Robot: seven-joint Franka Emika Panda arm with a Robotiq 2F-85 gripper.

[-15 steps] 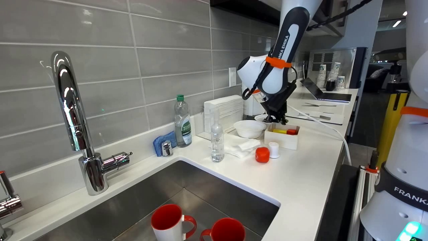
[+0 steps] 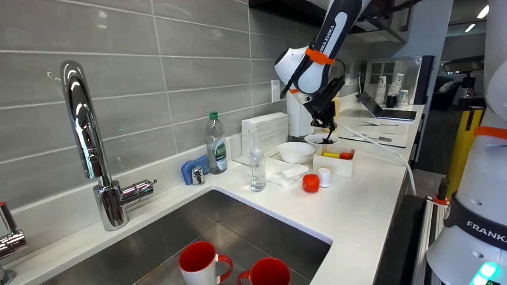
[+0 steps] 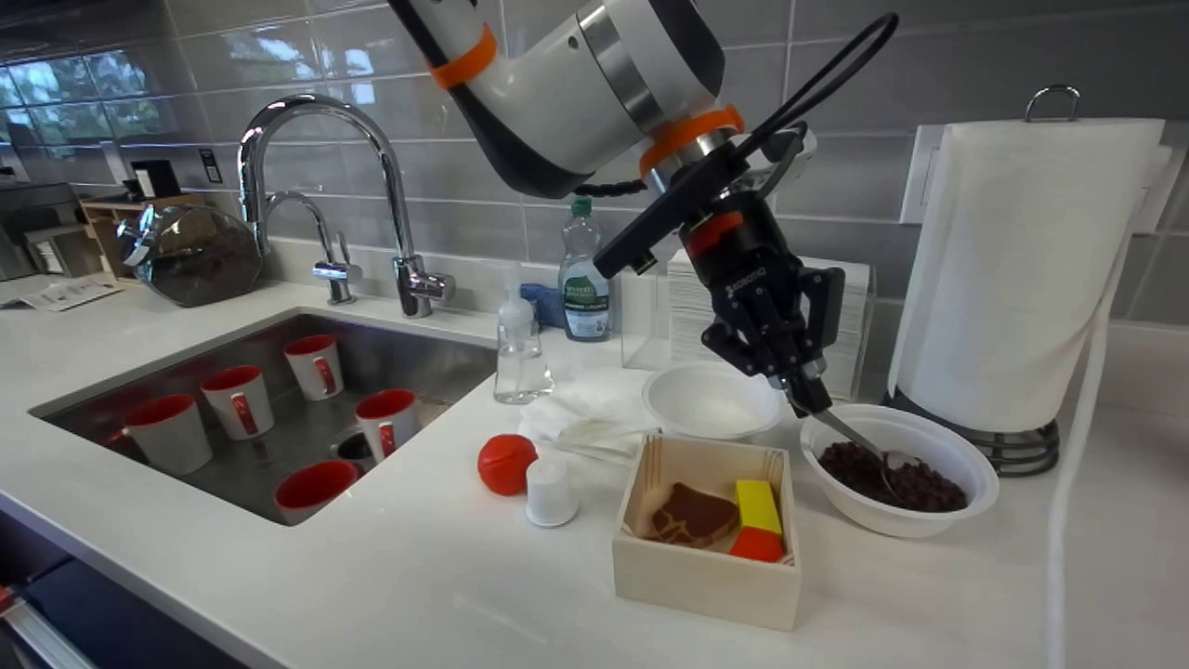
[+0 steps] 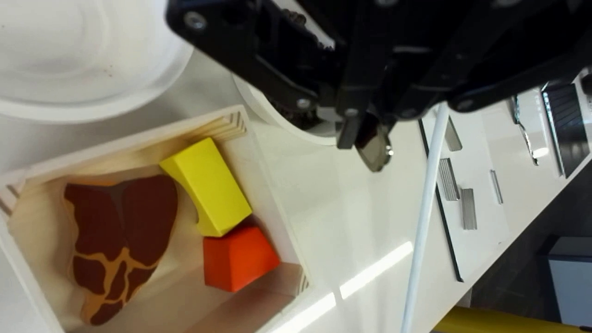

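Observation:
My gripper (image 3: 809, 397) is shut on the thin handle of a metal spoon (image 3: 855, 435). It points down and tilts towards a white bowl (image 3: 881, 519) of dark beans (image 3: 927, 487). In exterior view 2 the spoon's lower end rests among the beans, its tip partly covered. From the wrist, the spoon's handle end (image 4: 375, 152) sticks out past the black fingers, while most of the bean bowl is hidden behind them. Exterior view 1 has the gripper (image 2: 327, 135) right over the same bowl.
An empty white bowl (image 3: 713, 403) and a wooden box (image 3: 702, 582) with toy food stand close by. A paper towel roll (image 3: 1020, 279) rises behind the bean bowl. A white cable (image 3: 1072, 479) crosses the counter. The counter in front is clear.
My gripper has risen and shifted slightly left in exterior view 1, its wrist tilting differently. More of the bean bowl shows beneath it. The other counter items have not moved.

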